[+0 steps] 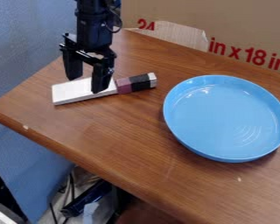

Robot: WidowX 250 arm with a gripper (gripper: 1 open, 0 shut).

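My black gripper (87,77) is lowered over the white flat blade of a cleaver-like object (70,93), with its two fingers spread apart above or at the blade. The object's maroon and dark handle (136,84) points right, ending in a light cap. I cannot tell whether the fingertips touch the blade. To the right, a blue round plate (224,118) lies on the wooden table (130,140).
A cardboard box (241,31) stands behind the table. The table's left and front edges drop off to a blue surface and clutter with cables below. The middle front of the tabletop is clear.
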